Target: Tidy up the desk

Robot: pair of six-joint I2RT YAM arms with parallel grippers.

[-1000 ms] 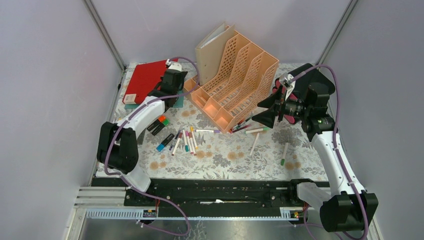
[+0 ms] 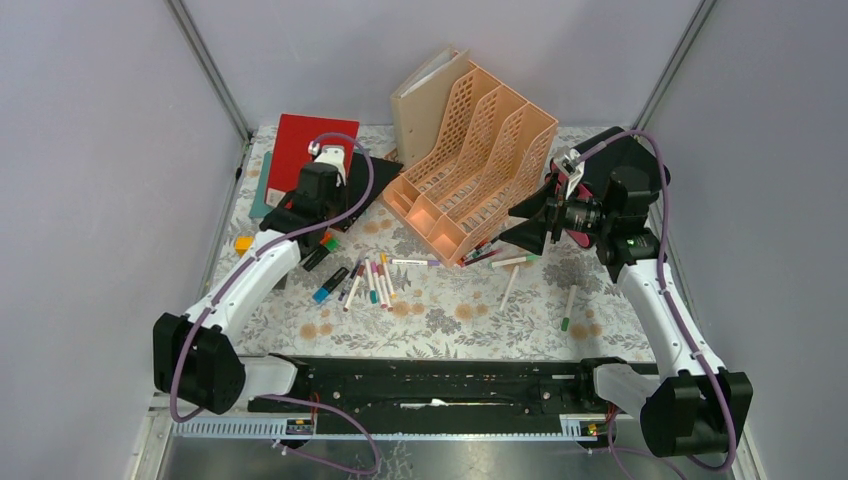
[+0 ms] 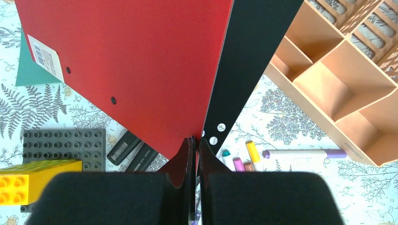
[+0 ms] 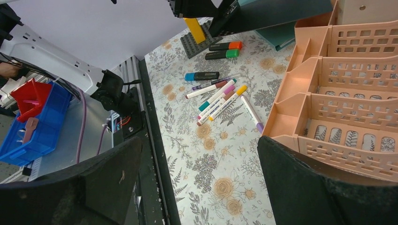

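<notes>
A red folder with a black side (image 3: 141, 61) is pinched at its lower edge by my left gripper, whose fingers are closed together. In the right wrist view its black side (image 4: 277, 16) hangs tilted above the desk. A teal folder (image 3: 35, 68) lies partly beneath it. The peach desk organizer (image 2: 440, 215) stands back of centre, with a beige binder (image 2: 425, 110) upright in its left slot. My right gripper is open and empty, just right of the organizer's front. Several pens (image 2: 378, 280) lie front left of the organizer.
Dark highlighters (image 4: 223, 55) and a yellow brick (image 3: 51, 176) on a grey studded plate (image 3: 65, 145) lie at the left. A white pen with a green cap (image 2: 569, 308) lies front right. A black bag (image 2: 615, 160) stands behind the right arm. The centre front is mostly clear.
My left arm has swung leftward and back from the organizer, carrying the folder. The folder has tilted and turned, baring its black side toward the organizer. My right arm has barely moved.
</notes>
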